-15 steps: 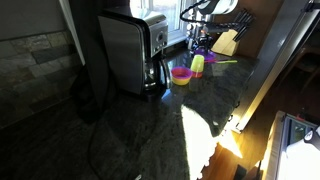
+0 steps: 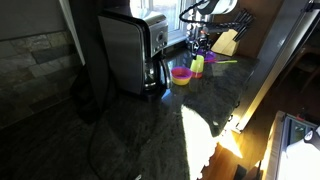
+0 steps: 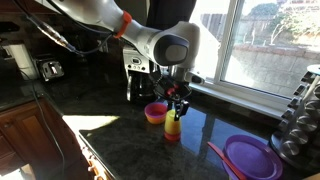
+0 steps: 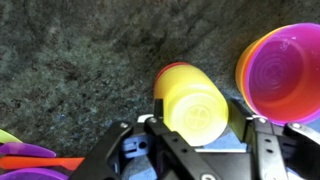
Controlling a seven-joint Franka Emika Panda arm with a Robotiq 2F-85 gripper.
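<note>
A yellow cup (image 3: 172, 124) with a red lower end (image 3: 172, 137) stands upright at the counter; whether its base touches the surface I cannot tell. My gripper is shut on this cup, a finger on either side, as the wrist view shows from above. In exterior view 1 the same cup (image 2: 197, 65) appears small, below the arm. Close beside it sits a pink and orange bowl (image 3: 155, 113), whose pink inside (image 4: 285, 75) fills the right of the wrist view.
A purple plate (image 3: 262, 157) with a red utensil (image 3: 229, 160) lies to the cup's right. Behind are the window and a coffee machine (image 2: 138, 50); a dark rack (image 3: 297, 115) stands at the right edge. Bare counter (image 2: 150, 135) stretches across the foreground of exterior view 1.
</note>
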